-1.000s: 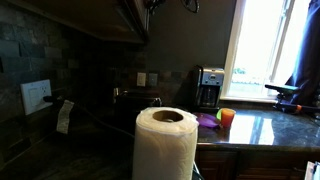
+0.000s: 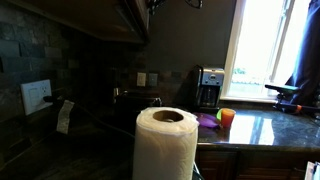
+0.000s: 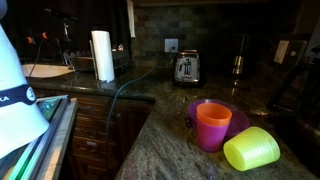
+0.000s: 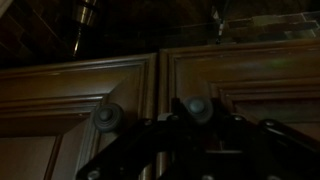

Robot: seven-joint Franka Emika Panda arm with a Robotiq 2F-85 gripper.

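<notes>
Two brown wooden cabinet doors fill much of the dim wrist view, the left door (image 4: 60,100) and the right door (image 4: 245,75), with a dark line between them. Each has a round knob: the left knob (image 4: 107,117) stands free, while the right knob (image 4: 200,108) sits between the dark fingers of my gripper, which appears shut on it. In exterior view 1 only a small dark part of the arm (image 2: 192,3) shows at the top edge, beside the upper cabinet (image 2: 85,18). Whether the right door is ajar is hard to tell.
A paper towel roll (image 2: 165,150) stands in the foreground. On the counter are a coffee maker (image 2: 208,88), a toaster (image 3: 188,67), an orange-red cup (image 3: 212,130), a purple bowl (image 3: 238,121) and a yellow-green cup (image 3: 252,149) on its side.
The dark arm part at the top of exterior view 1 has shifted slightly upward, so less of it shows. The counter items have not moved.
</notes>
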